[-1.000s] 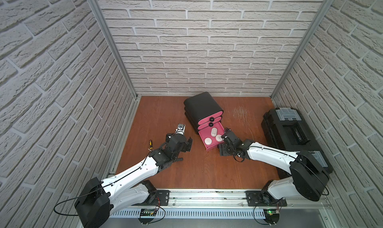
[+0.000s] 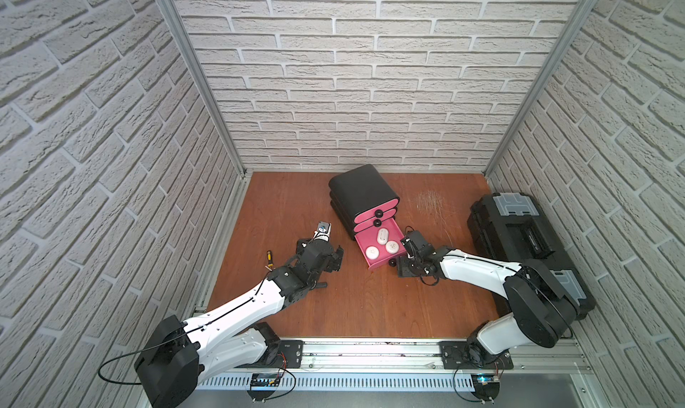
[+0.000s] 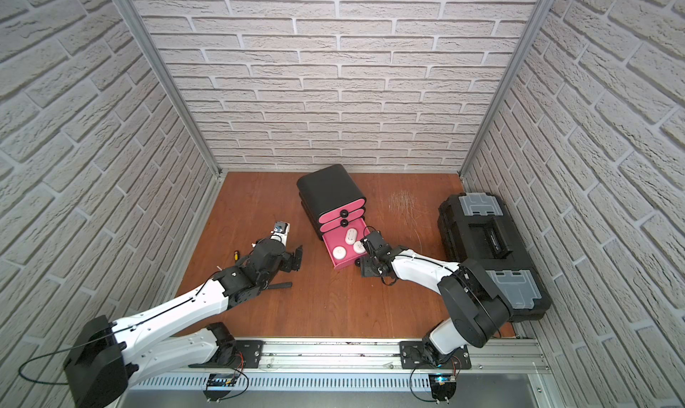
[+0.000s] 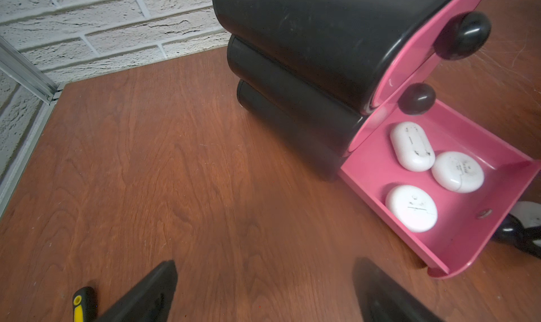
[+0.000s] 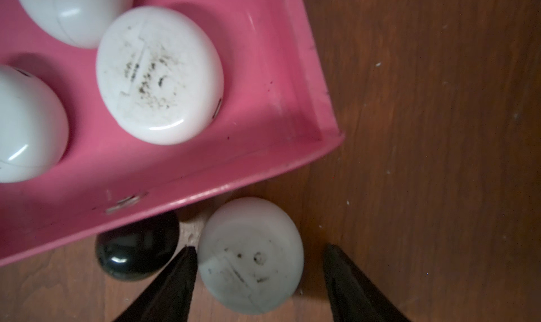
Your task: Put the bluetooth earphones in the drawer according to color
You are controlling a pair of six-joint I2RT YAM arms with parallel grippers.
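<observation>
Outside the front of the open pink drawer (image 5: 265,105), a white round earphone case (image 5: 250,265) rests on the table beside the black drawer knob (image 5: 138,248). My right gripper straddles this case; one finger is close against its left side, while a gap shows on the right. Three white cases lie inside the drawer: an oblong one (image 4: 412,146), a rounded one (image 4: 457,171) and another round one (image 4: 412,208). Off to the drawer's left, my left gripper stands open above bare table, with nothing between its fingers.
The black cabinet (image 2: 364,191) has two more drawers, both closed, above the open one. A screwdriver (image 2: 269,258) lies at the left. A large black toolbox (image 2: 528,243) fills the right side. Bare table lies in front of the drawer.
My right gripper has shifted slightly to the right along the drawer's front, uncovering the drawer knob in the top left view. The left arm is practically still.
</observation>
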